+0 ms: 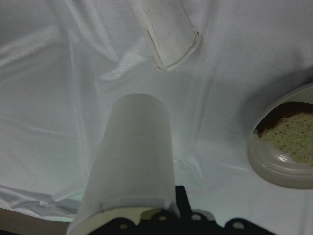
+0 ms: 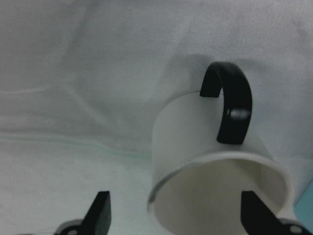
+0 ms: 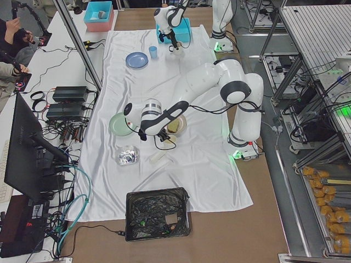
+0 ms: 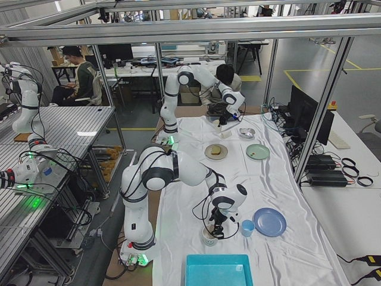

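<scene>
My left gripper (image 3: 162, 135) is shut on a white paper cup (image 1: 129, 152), seen large in the left wrist view above the cloth. A second white cup-like piece (image 1: 166, 34) lies on its side beyond it. A slice of bread (image 1: 288, 134) sits in a round dish (image 1: 266, 174) to the right. At the other end, my right gripper (image 4: 217, 232) stands open at a white mug (image 2: 181, 127) with a black handle (image 2: 234, 112); its fingertips are either side of the mug's rim in the right wrist view.
A green plate (image 3: 118, 125), foil container (image 3: 128, 156), blue plate (image 4: 269, 221) and blue cup (image 4: 247, 228) share the white cloth. A turquoise bin (image 4: 218, 271) is beside the right arm, a black-lined tray (image 3: 158, 213) beyond the left. The cloth's middle is clear.
</scene>
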